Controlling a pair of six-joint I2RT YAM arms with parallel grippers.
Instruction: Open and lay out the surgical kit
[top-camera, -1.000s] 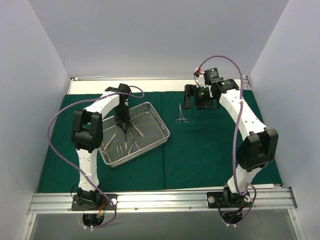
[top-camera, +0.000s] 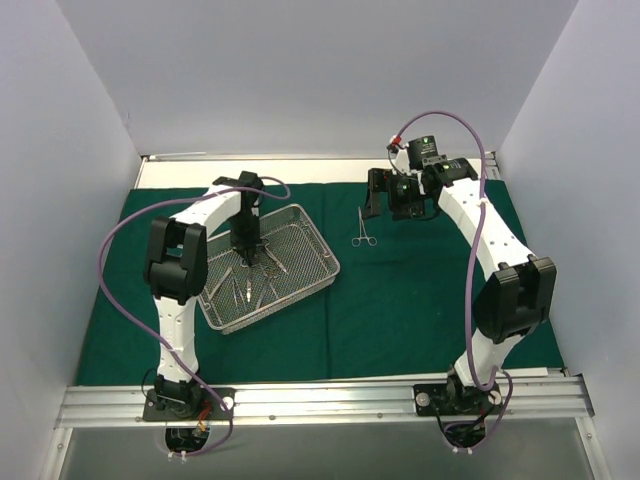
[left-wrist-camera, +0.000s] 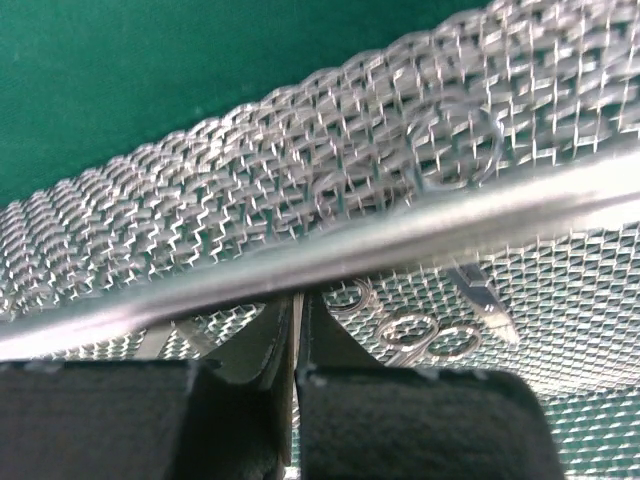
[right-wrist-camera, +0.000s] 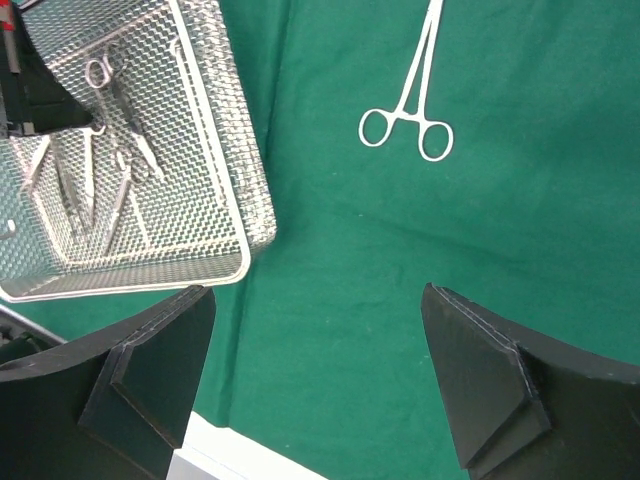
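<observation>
My left gripper is shut over the wire basket (top-camera: 328, 250), its fingertips pressed together with nothing visible between them. Surgical scissors (top-camera: 249, 286) lie in the basket just below that gripper in the top view, outside its fingers; the fingers mostly cover them in the left wrist view. Other ringed instruments (left-wrist-camera: 405, 328) rest to the right of the fingers there. On the green cloth, a clamp (right-wrist-camera: 408, 110) lies with its rings toward the right wrist camera. My right gripper stands wide open and empty, above the cloth near that clamp.
The basket's rim (left-wrist-camera: 420, 235) crosses the left wrist view just beyond the left fingers. Several instruments lie close together on the basket floor. Bare green cloth (top-camera: 420, 310) covers the right half of the table.
My left gripper reached for the surgical scissors in the wire basket, but its fingers closed without catching them. The right arm shows only a slight shift.
</observation>
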